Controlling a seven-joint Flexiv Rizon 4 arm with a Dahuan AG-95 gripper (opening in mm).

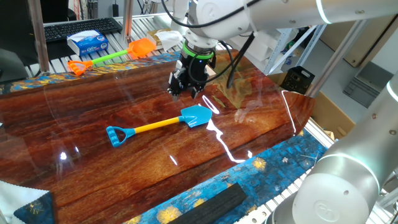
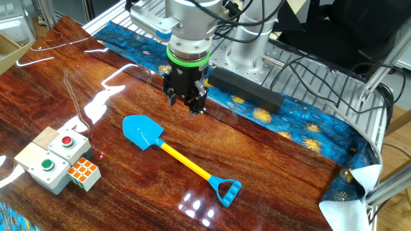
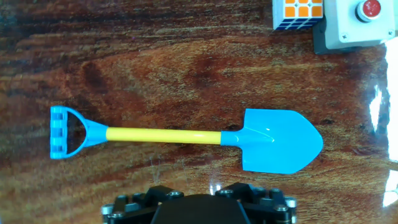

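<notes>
A toy shovel with a blue blade (image 2: 142,131), a yellow shaft (image 2: 185,160) and a blue handle (image 2: 225,190) lies flat on the glossy brown table. My gripper (image 2: 182,108) hangs above the table, pointing down and apart from the shovel. Its fingers stand spread with nothing between them. Seen from the wrist, the whole shovel (image 3: 165,135) stretches across the middle, blade to the right, while the gripper shows along the bottom edge. Exterior view 1 also has the gripper (image 1: 184,93) beyond the blade.
A Rubik's cube (image 2: 84,172) sits against a button box with a red button (image 2: 67,141) and a green one (image 2: 47,165). A black bar (image 2: 244,90) lies near the arm's base. An orange and green shovel (image 1: 111,56) rests at the far edge. Bare table surrounds the blue shovel.
</notes>
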